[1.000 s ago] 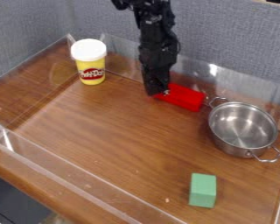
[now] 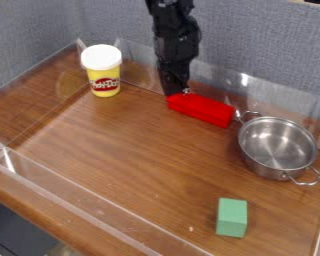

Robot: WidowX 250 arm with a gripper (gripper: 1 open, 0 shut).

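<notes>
My gripper (image 2: 178,86) hangs at the top centre over the back of the table, its tips at the left end of a red block (image 2: 203,110) lying on the wood. It looks shut, with nothing clearly between its fingers; whether it touches the block I cannot tell.
A yellow Play-Doh tub with white lid (image 2: 101,75) stands at the back left. A metal pot (image 2: 276,145) sits on the right, beside the red block. A green block (image 2: 232,217) is at the front right. The middle and left front of the table (image 2: 109,170) are clear.
My gripper has moved slightly back and to the left from in front of the red block, whose left part now shows more.
</notes>
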